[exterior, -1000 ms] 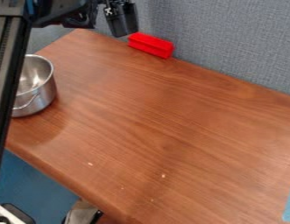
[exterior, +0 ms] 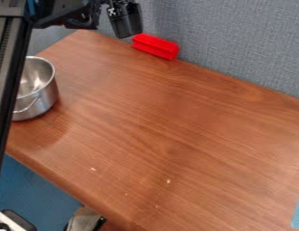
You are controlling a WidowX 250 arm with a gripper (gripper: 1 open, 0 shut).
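My gripper [exterior: 125,20] hangs at the top of the camera view, dark and partly cut off by the frame edge, open as far as it shows. Below and right of it, a red block-like object [exterior: 155,47] rests at the back of the wooden table [exterior: 176,135], against the grey partition. A steel pot [exterior: 37,99] stands at the left of the table, partly behind a dark bar of the arm.
The grey fabric partition [exterior: 242,50] runs along the table's back. The middle and right of the table are clear apart from small pale specks. Blue floor shows past the front left edge.
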